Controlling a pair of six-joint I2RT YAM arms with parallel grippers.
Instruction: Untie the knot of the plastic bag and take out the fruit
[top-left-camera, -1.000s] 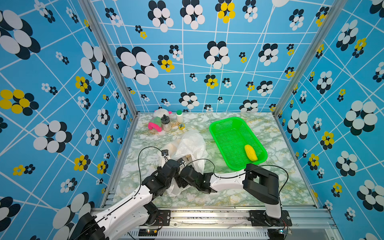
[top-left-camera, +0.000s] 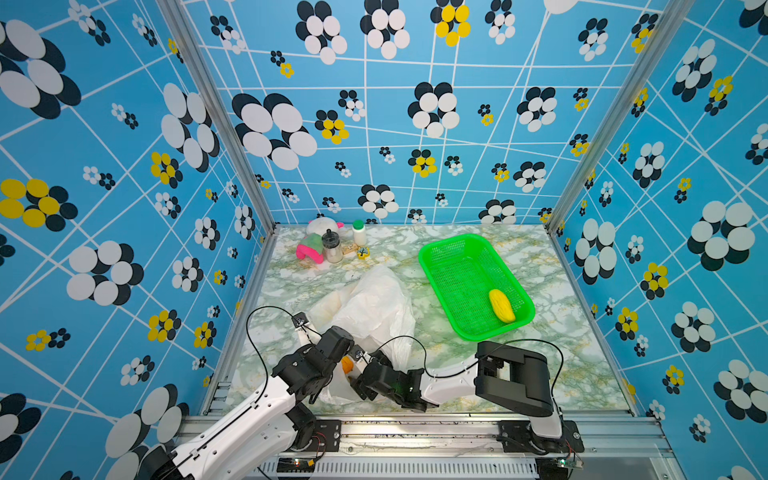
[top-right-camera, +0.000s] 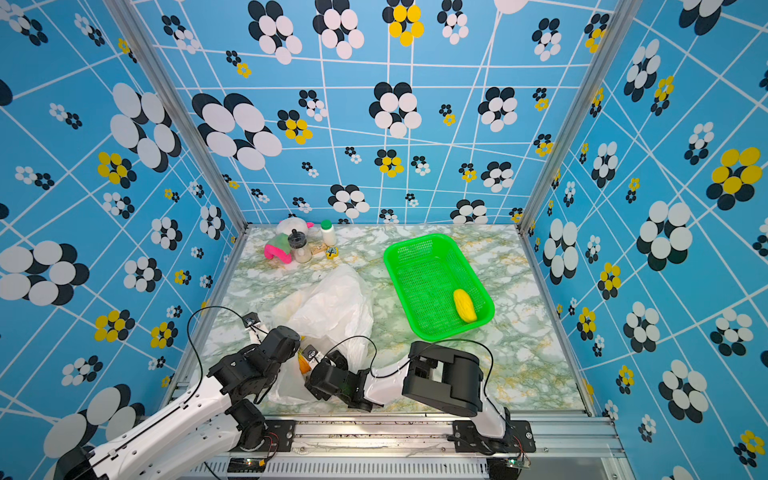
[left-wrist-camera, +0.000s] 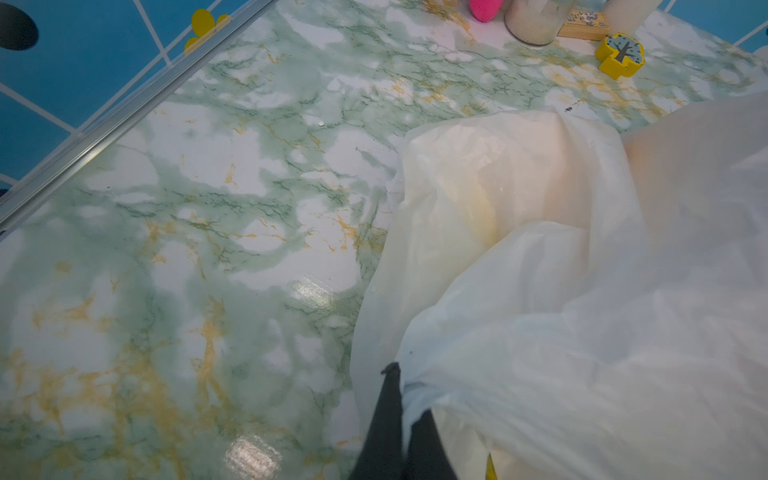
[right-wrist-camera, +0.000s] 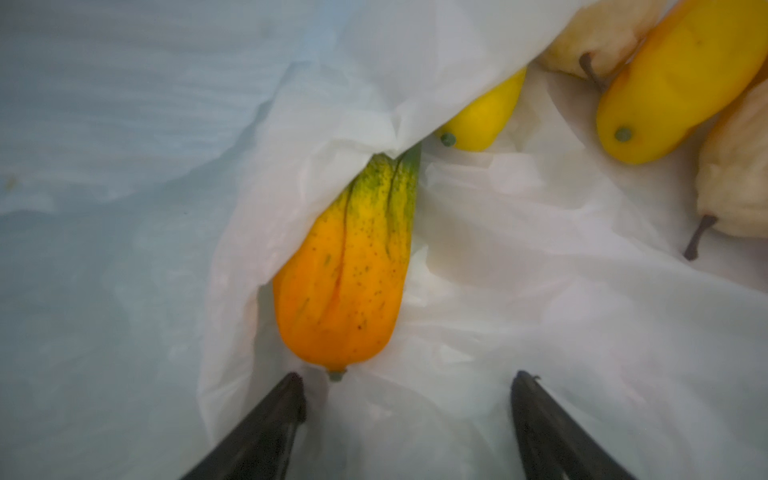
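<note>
The white plastic bag lies at the table's centre-left. My left gripper is shut on a gathered piece of its film, lifting a flap. My right gripper hangs open inside the bag, just short of an orange-yellow fruit that is partly under a fold. Beyond it are a small yellow fruit, a long yellow fruit and pale pears. The green basket on the right holds a yellow fruit.
Bottles, a pink toy and a small yellow block stand at the back left. The table right and front of the basket is clear, as is the strip along the left edge.
My left gripper has moved left, pulling the bag's film along. My right gripper has moved toward the front and slightly left, lower down by the orange fruit.
</note>
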